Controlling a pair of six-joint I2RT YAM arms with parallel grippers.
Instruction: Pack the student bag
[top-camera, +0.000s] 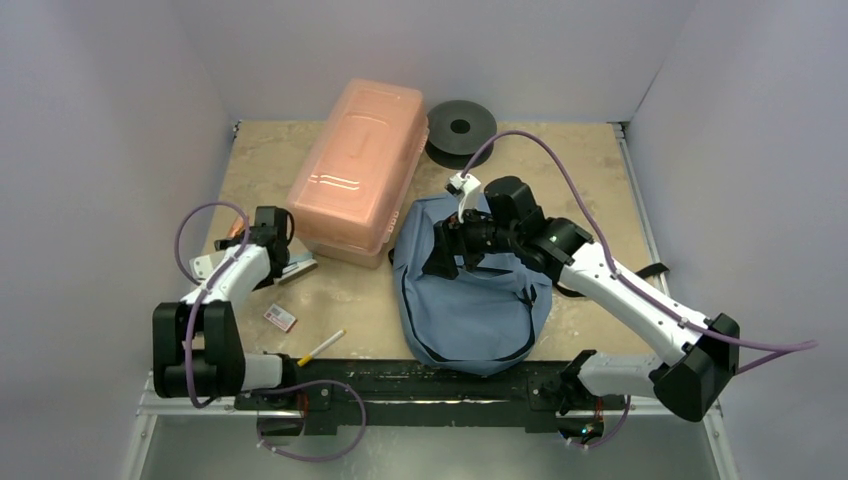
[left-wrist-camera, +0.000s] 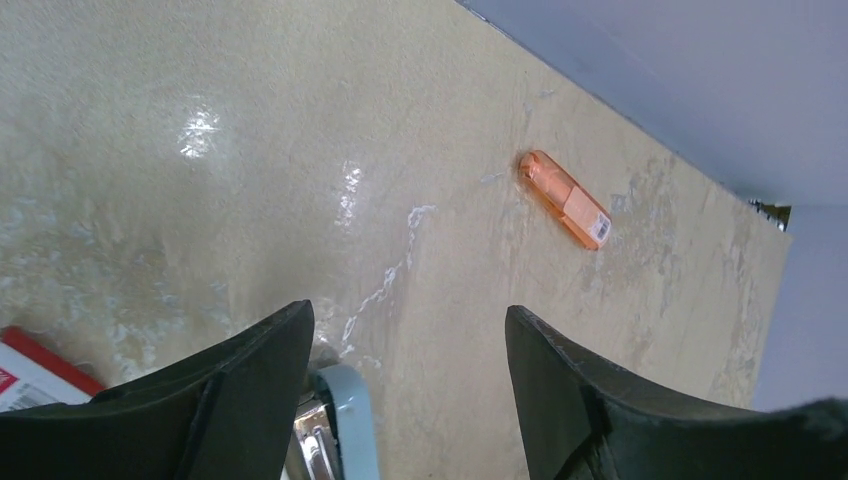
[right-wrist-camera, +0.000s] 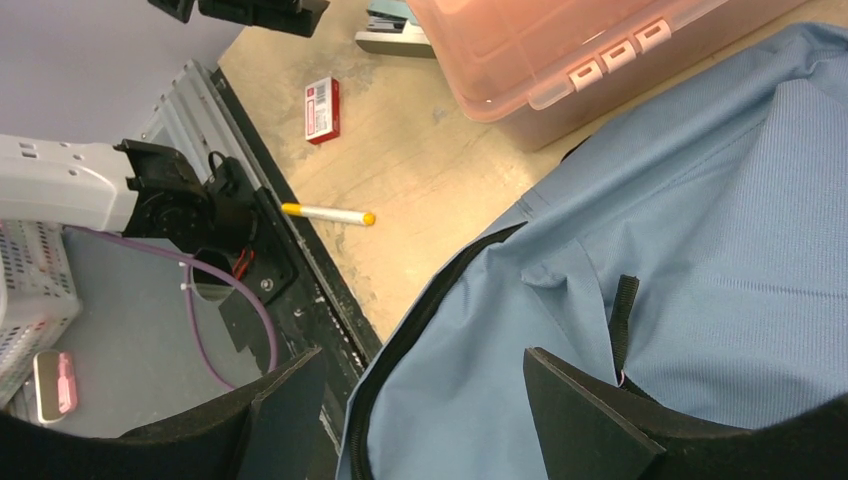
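Observation:
An orange stick-like item (left-wrist-camera: 562, 198) lies on the bare mat at the left, ahead of my left gripper, whose fingers are apart with nothing visible between them. A stapler (right-wrist-camera: 393, 40), a red-and-white box (right-wrist-camera: 321, 108) and a yellow-capped marker (right-wrist-camera: 328, 214) lie on the left side of the mat. The blue fabric bag (top-camera: 460, 330) lies flat at centre right, with my right gripper over it, fingers apart, only fabric visible beneath.
A pink translucent lidded box (top-camera: 355, 160) stands at the back centre-left, with a dark spool (top-camera: 460, 145) beside it. Grey walls bound the mat on the sides and back. The right edge of the mat is mostly clear.

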